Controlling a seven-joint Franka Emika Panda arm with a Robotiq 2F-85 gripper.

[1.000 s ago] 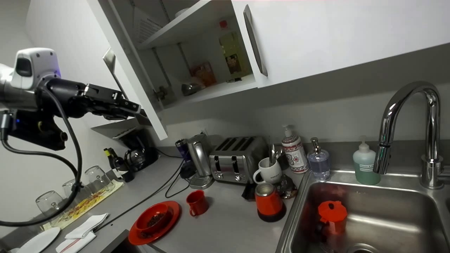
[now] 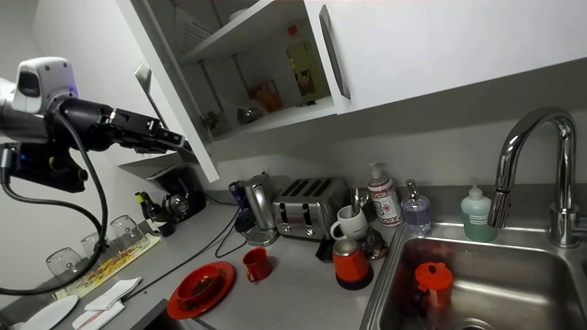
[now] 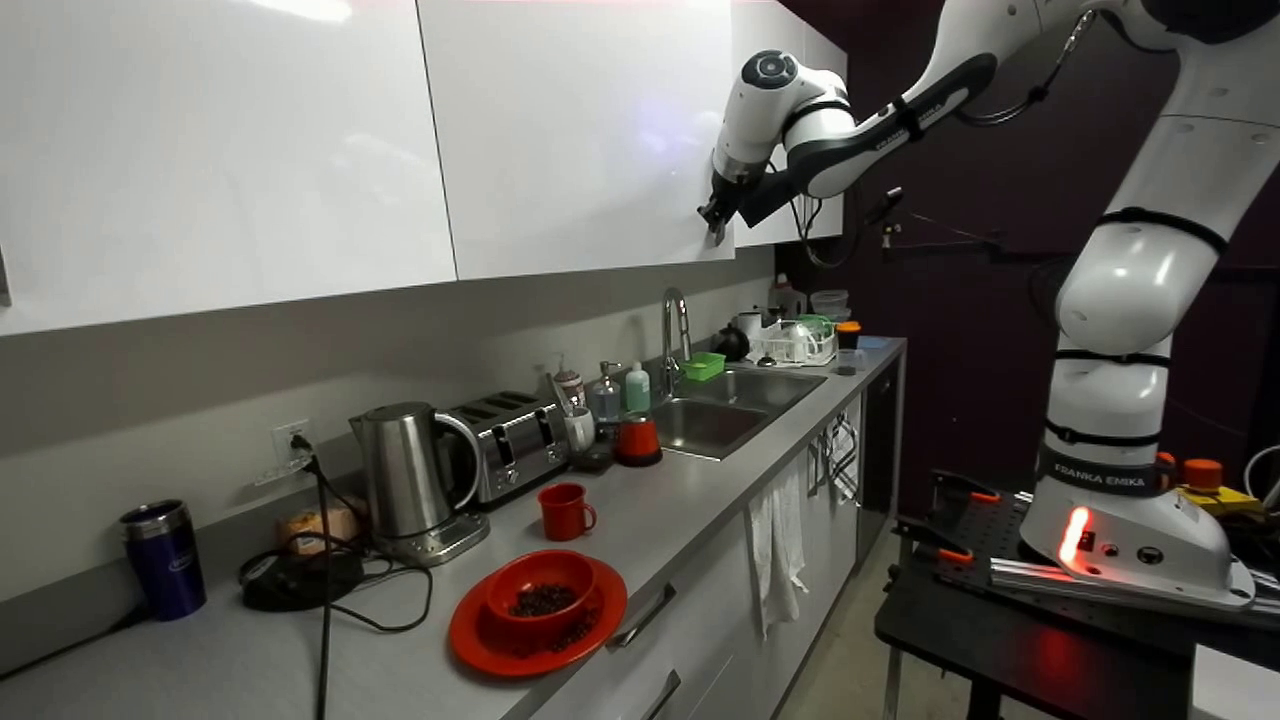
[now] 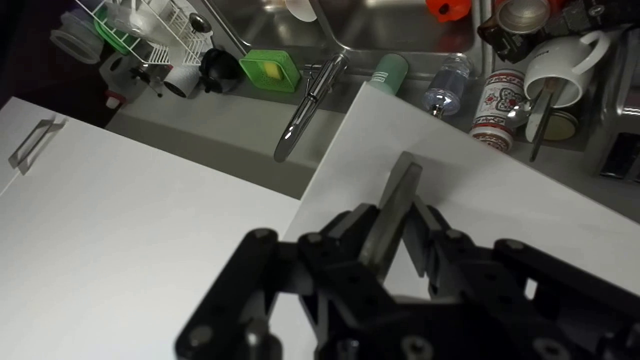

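A white cabinet door [image 2: 91, 60] stands swung open at the upper left of exterior view 1, its edge facing that camera. My gripper is shut on the door's grey bar handle [image 4: 403, 180], with one finger on each side of the bar. The handle's lower end sticks out past the fingertips in the wrist view. In exterior view 2 the gripper [image 3: 716, 216] meets the outer door face [image 3: 588, 132] near its lower corner; most of the handle is hidden there.
Inside the open cabinet, a shelf [image 2: 286, 116] holds an oil bottle [image 2: 306, 68]. A neighbouring door [image 2: 440, 49] is closed. Below stand a toaster [image 2: 308, 206], a red mug [image 2: 257, 264], a red plate [image 2: 174, 308] and the sink [image 2: 512, 275] with its tall faucet [image 2: 512, 148].
The back of my hand sits very slightly higher than a second ago. The fingers stay at the handle and the door looks about the same.
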